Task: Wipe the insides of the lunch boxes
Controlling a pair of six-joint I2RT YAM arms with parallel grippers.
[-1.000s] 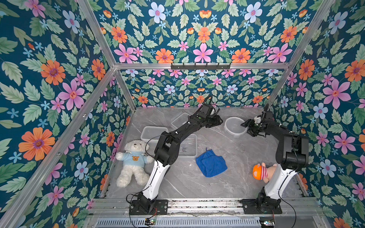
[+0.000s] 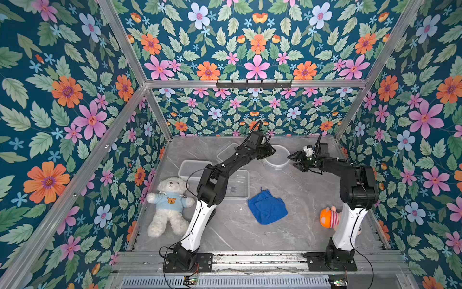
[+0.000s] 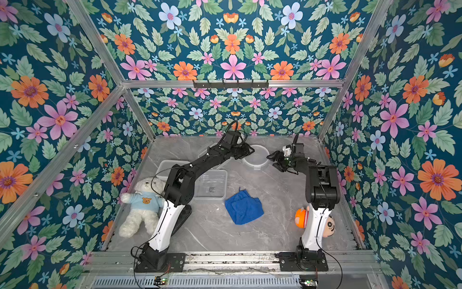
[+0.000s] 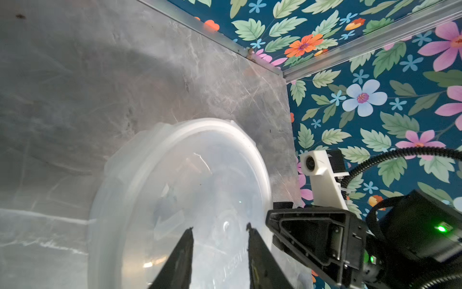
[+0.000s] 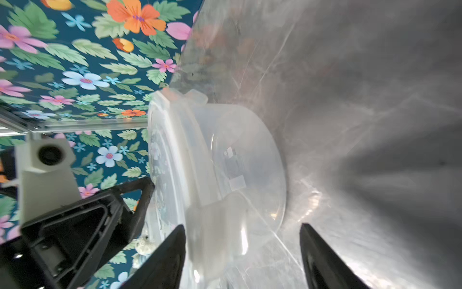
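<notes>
A round translucent lunch box stands at the back centre-right, with my left gripper over its left side and my right gripper just right of it; both are open, and the box's rim comes close to the right gripper's fingers. Rectangular clear boxes stand at left, partly hidden by the left arm. A folded blue cloth lies in the front centre.
A white teddy bear lies at front left. An orange-and-pink doll lies behind the right arm's base. The floor between the cloth and the doll is clear; walls enclose the back and sides.
The round box has moved leftward since a second ago. My right gripper has moved left with it, and my left gripper has shifted slightly left.
</notes>
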